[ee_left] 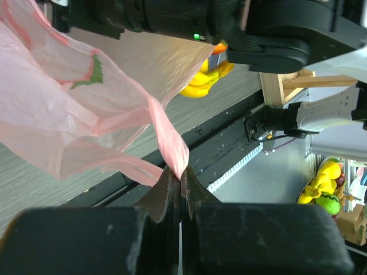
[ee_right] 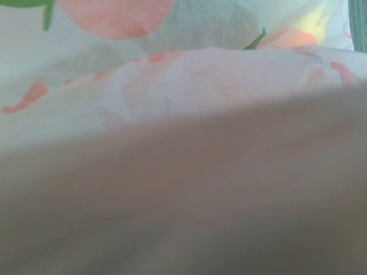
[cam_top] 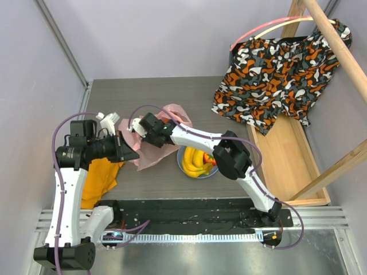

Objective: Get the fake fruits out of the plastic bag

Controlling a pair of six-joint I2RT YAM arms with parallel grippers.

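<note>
The pink plastic bag point(cam_top: 156, 156) lies mid-table with its near edge raised. My left gripper is shut on that edge, a twisted strip of the bag point(ee_left: 170, 140) rising from its fingertips. From the right, my right gripper point(cam_top: 152, 137) reaches into the bag's mouth; its fingers are hidden, so its fingers cannot be judged. In the right wrist view, blurred bag film point(ee_right: 183, 189) fills most of the picture, with printed fruit shapes behind. No loose fruit in the bag can be made out for certain.
A blue bowl point(cam_top: 202, 176) holding yellow bananas point(cam_top: 191, 160) and a red-orange fruit point(cam_top: 210, 158) stands beside the bag, under the right arm. Orange cloth point(cam_top: 102, 180) lies at the left. The back of the table is clear.
</note>
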